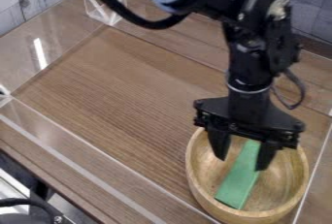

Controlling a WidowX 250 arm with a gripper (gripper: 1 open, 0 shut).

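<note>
A round tan bowl [207, 175] sits at the lower right of the table, holding a green rectangular object [236, 188]. My black gripper [248, 143] hangs over the back of the bowl, its two fingers apart above the green object's upper end. It hides part of that end; I cannot tell whether it touches it.
The wooden table is clear across the left and middle. A white wire-like holder [107, 5] stands at the far upper left. The table's edges run along the lower left and the back.
</note>
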